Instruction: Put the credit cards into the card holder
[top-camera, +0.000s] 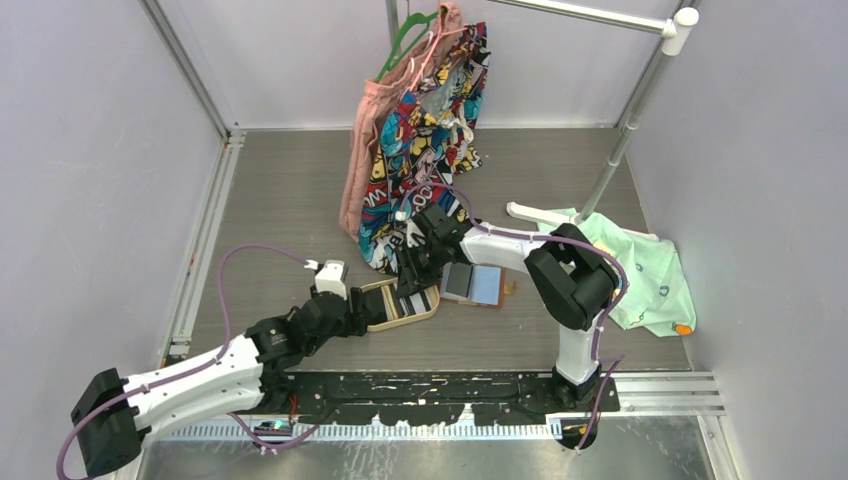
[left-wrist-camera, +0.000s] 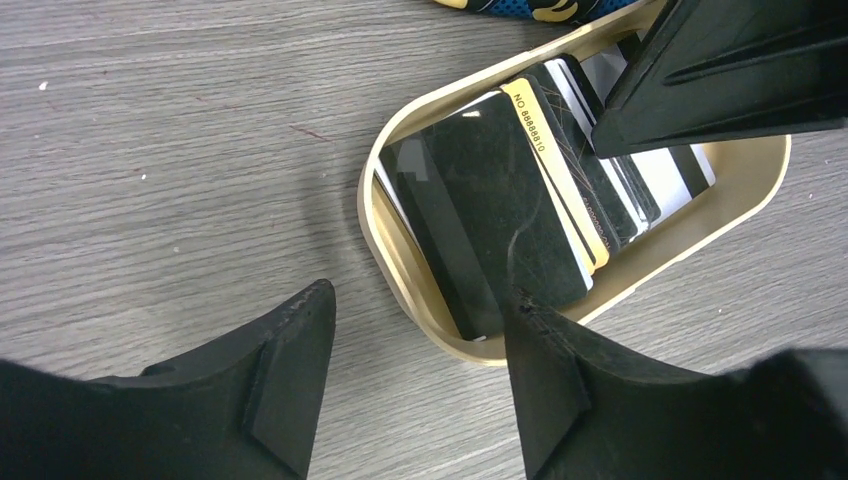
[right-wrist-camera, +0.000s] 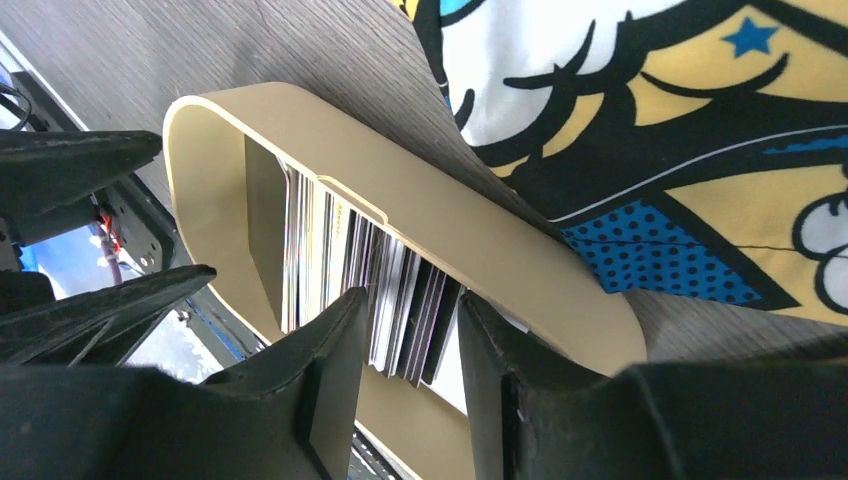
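A beige oval tray (left-wrist-camera: 380, 240) holds a row of credit cards, black, yellow and white (left-wrist-camera: 480, 200). My left gripper stands part open at the tray's near-left end, nothing visible between its fingers. My right gripper is over the card edges inside the tray, fingers apart; whether a card is between them is unclear. In the top view, an open card holder (top-camera: 485, 285) with grey and light blue panels lies just right of the tray.
Colourful patterned clothing (top-camera: 415, 160) hangs down behind the tray. A clothes rail (top-camera: 610, 165) stands right, over mint cloth (top-camera: 645, 290). Bare table (top-camera: 270, 180) shows at the left.
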